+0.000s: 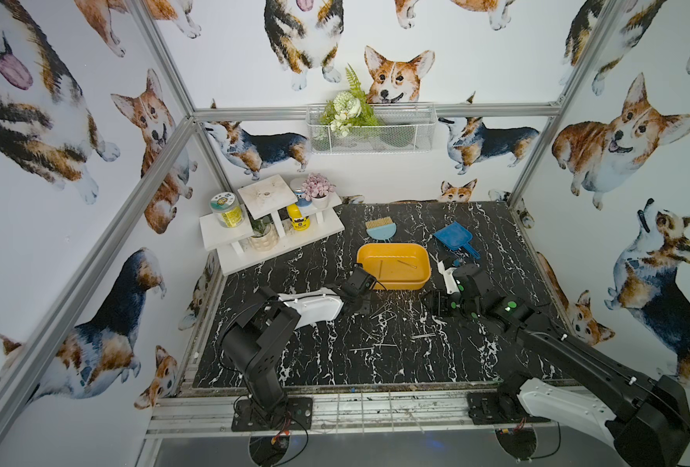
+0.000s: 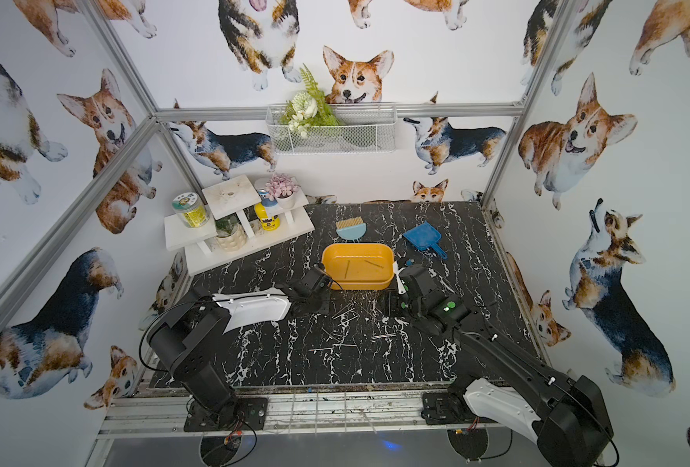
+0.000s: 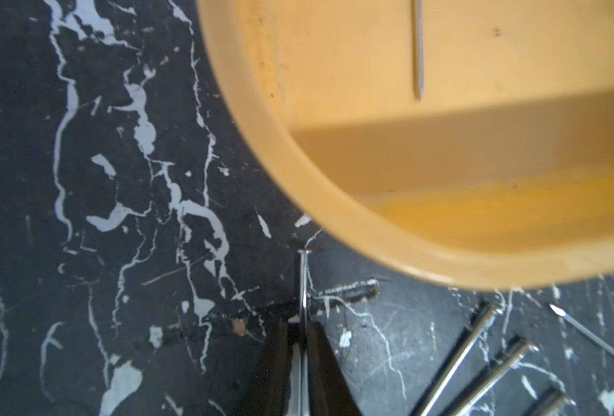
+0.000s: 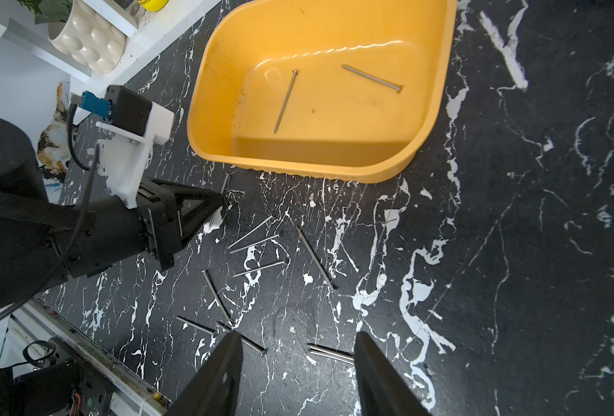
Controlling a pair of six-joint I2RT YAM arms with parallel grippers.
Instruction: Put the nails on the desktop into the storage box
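The yellow storage box (image 1: 367,283) stands mid-table, with two nails (image 4: 285,102) lying apart on its floor. Just outside its near left corner, my left gripper is low over the desktop. Its fingertips straddle a nail (image 3: 303,277) whose head pokes out ahead of them; the space between the tips is narrow, and whether they clamp it cannot be told. Several loose nails lie on the black desktop, among them a long one (image 4: 315,258) and a closely paired bunch (image 4: 330,353). My right gripper is open and empty above the desktop, right of the left arm.
Behind the box are a small brush (image 1: 381,228) and a blue dustpan (image 1: 455,237). A white shelf (image 1: 282,247) with pots and jars occupies the back left. Bare desktop (image 4: 528,277) extends to the right of the loose nails in the right wrist view.
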